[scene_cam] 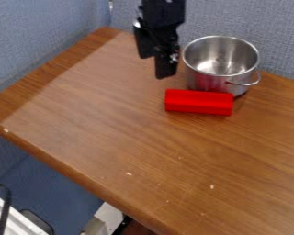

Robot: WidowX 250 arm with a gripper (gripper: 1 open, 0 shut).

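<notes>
A steel pot [220, 57] with wire handles stands on the wooden table [125, 156] toward the back right. A red block [198, 103] lies on its long side just in front of the pot. My black gripper [154, 57] hangs at the upper middle, left of the pot and above and behind the red block, open, with nothing seen between its fingers.
The table's left and front-left are bare wood, ending at an edge above a blue floor. Blue-grey padded walls border the back and left. A white object with black parts sits off the table at the lower left.
</notes>
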